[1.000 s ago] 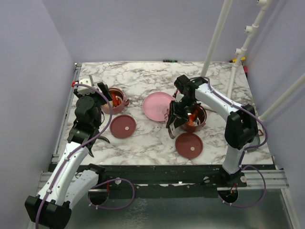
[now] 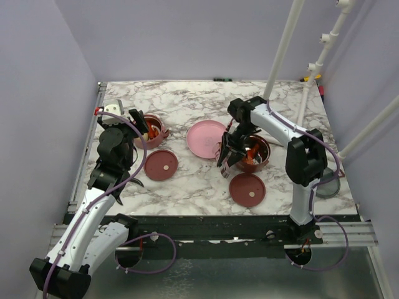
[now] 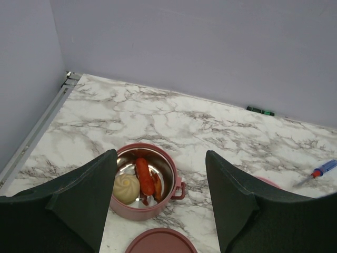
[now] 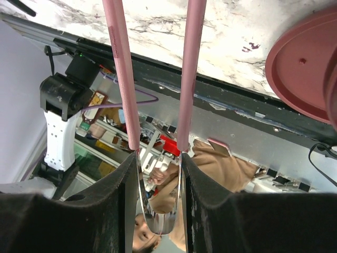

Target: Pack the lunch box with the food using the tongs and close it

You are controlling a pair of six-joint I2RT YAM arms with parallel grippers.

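A pair of pink tongs with a bare metal bend runs between the fingers of my right gripper, which is shut on them. From above, this gripper is by the left side of the right lunch box, which holds orange-red food. Out of the right wrist frame are the tongs' far tips. A round pink plate lies between the two boxes. My left gripper hangs open and empty, with the left lunch box in view beyond its fingers. That box contains a sausage and a pale dumpling-like piece.
Two round brown-red lids lie in front of the boxes, a left lid and a right lid. A screwdriver rests behind the plate. White poles rise at the back right. Marble between the lids is free.
The right arm's elbow and forearm have shifted slightly, and its gripper with the tongs has turned a little. The left arm, boxes, plate and lids look unchanged.
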